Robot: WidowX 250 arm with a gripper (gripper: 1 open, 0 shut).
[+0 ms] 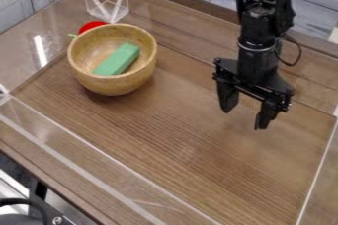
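My black gripper (247, 106) hangs low over the wooden table (158, 170) at the right of the camera view, its two fingers spread open with nothing visible between them. To its left, some distance away, a wooden bowl (85, 71) holds a green block (119, 58).
Behind the bowl lies a small red object (94, 29) beside a white, thin-framed item (109, 7). The middle and front of the table are clear. A dark cable or part shows at the bottom left corner.
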